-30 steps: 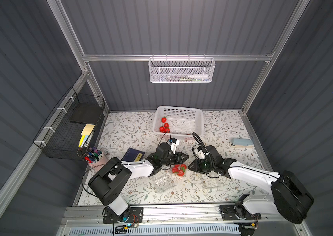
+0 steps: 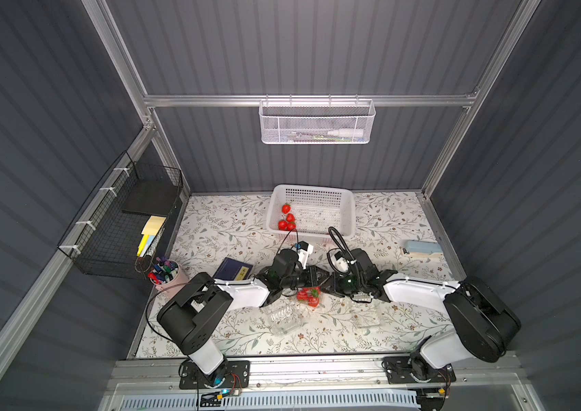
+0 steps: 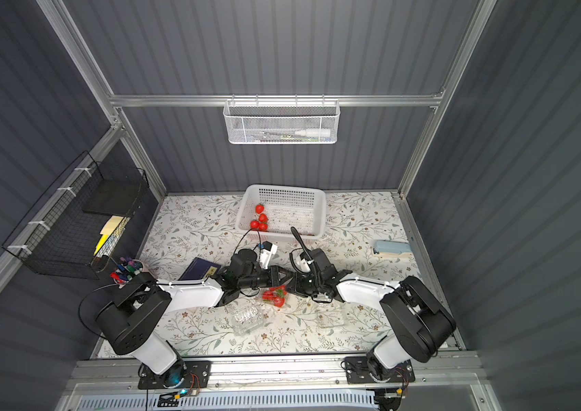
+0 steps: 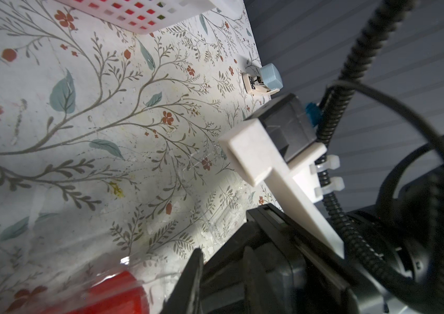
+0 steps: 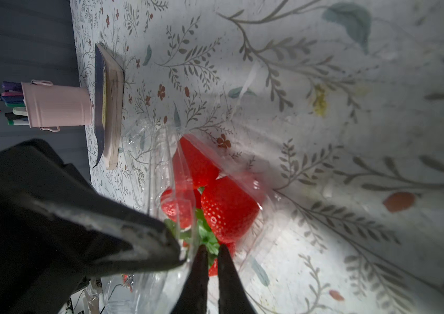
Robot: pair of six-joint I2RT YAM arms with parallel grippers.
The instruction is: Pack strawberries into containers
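Note:
A clear container [image 5: 269, 230] with several red strawberries [image 5: 229, 209] stands between my two grippers. In the right wrist view its transparent plastic lid or wall rises beside the berries. My right gripper is nearly closed at the container's edge, apparently with the thin plastic pinched between its fingertips. Facing it, my left gripper keeps its fingers a little apart; I make out nothing held there. A red berry [image 4: 114, 298] shows below it through blurred plastic. In the top left view the grippers almost touch above the container.
At the back, a white basket [image 2: 338, 231] holds several red strawberries [image 2: 283, 224]. Two other clear containers, one on the left [image 2: 285, 319] and one on the right [image 2: 367, 316], lie in front. A dark blue book [image 2: 233, 269] and a pink pen cup [image 2: 170, 277] are left.
My right gripper has moved left to the container, coming close to the left gripper. The left arm has barely shifted. The strawberries in the basket look unchanged.

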